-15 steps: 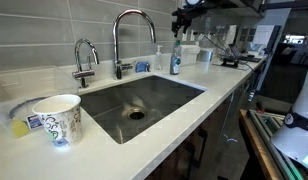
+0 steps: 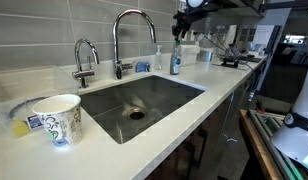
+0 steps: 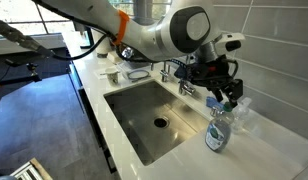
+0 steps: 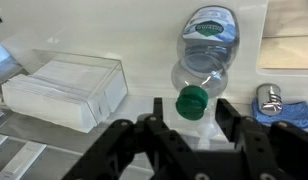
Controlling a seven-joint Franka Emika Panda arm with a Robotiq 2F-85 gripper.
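A clear bottle with a blue label (image 3: 219, 131) and a green cap (image 4: 192, 102) stands upright on the counter beyond the sink. My gripper (image 3: 230, 98) is over its top, fingers pointing down. In the wrist view the dark fingers (image 4: 232, 122) are apart, one on either side of the cap, with gaps showing between them and it. From the far side, exterior view 1 shows the gripper (image 2: 180, 30) just above the bottle (image 2: 175, 62). Whether a finger touches the cap cannot be made out.
The sink (image 3: 154, 120) lies beside the bottle, with a tall faucet (image 2: 117, 45) behind it. A soap dispenser (image 2: 158, 58) stands near the wall. A patterned cup (image 2: 60, 120) is at the near end. Bare counter (image 3: 264, 155) extends past the bottle.
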